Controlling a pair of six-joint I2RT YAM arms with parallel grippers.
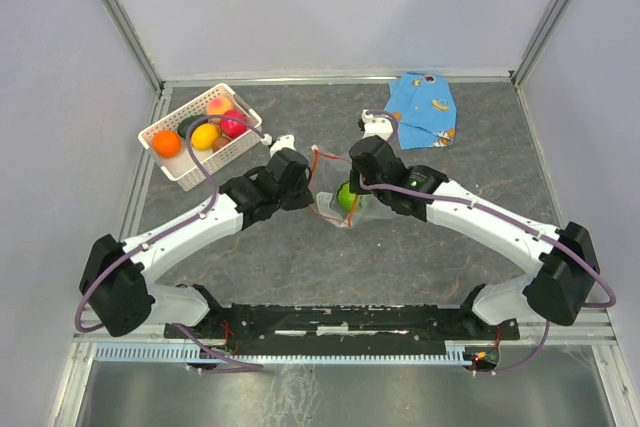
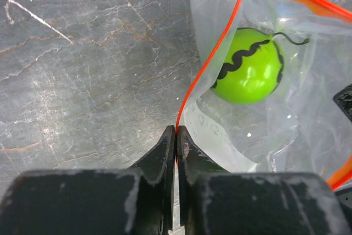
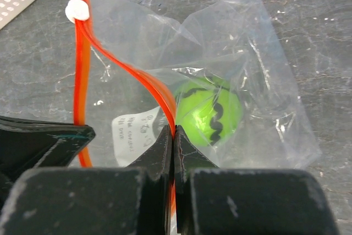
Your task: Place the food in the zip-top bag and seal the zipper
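The clear zip bag with orange zipper strips lies mid-table, its mouth open, a green toy fruit with a black squiggle inside it. My left gripper is shut on the orange-edged lip at one side of the mouth. My right gripper is shut on the other orange zipper strip, above the fruit. In the top view both grippers face each other across the bag.
A white basket with several colourful toy fruits stands at the back left. A blue printed cloth lies at the back right. The front of the table is clear.
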